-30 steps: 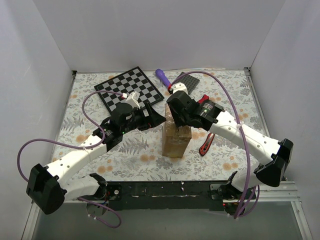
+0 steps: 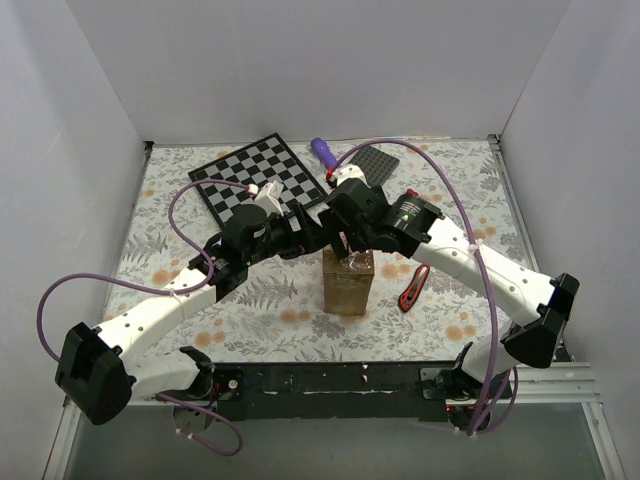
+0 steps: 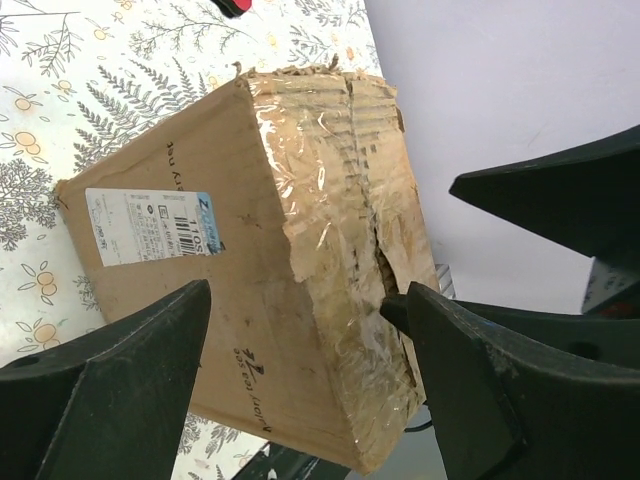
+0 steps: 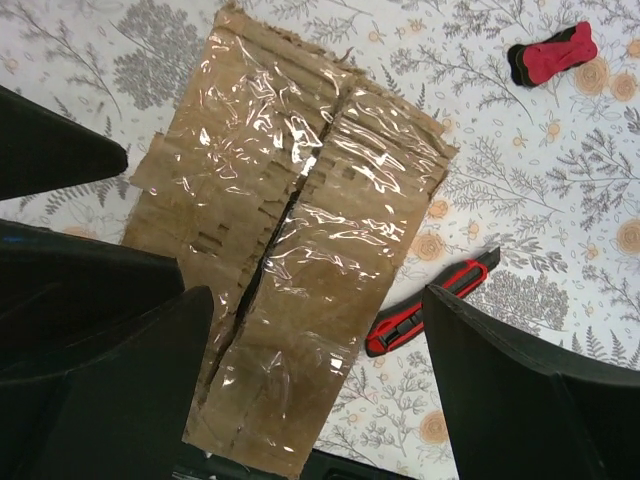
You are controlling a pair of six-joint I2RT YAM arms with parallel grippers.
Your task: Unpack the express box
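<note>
A brown cardboard box stands upright at the table's middle, shiny clear tape across its top. Between the two top flaps runs a dark narrow slit. A shipping label shows on one side. My left gripper stands open at the box's upper left edge, fingers apart. Over the top my right gripper is open too, nothing gripped between its fingers. In the left wrist view one right finger reaches to the slit; whether its tip is inside is unclear.
Right of the box lies a red and black utility knife. Behind are a checkered board, a purple-handled object, a dark grey pad and a small red item. Patterned table at front left is free.
The right gripper came left over the box top, close beside the left gripper. The box's rightward lean has lessened. The left arm barely moved.
</note>
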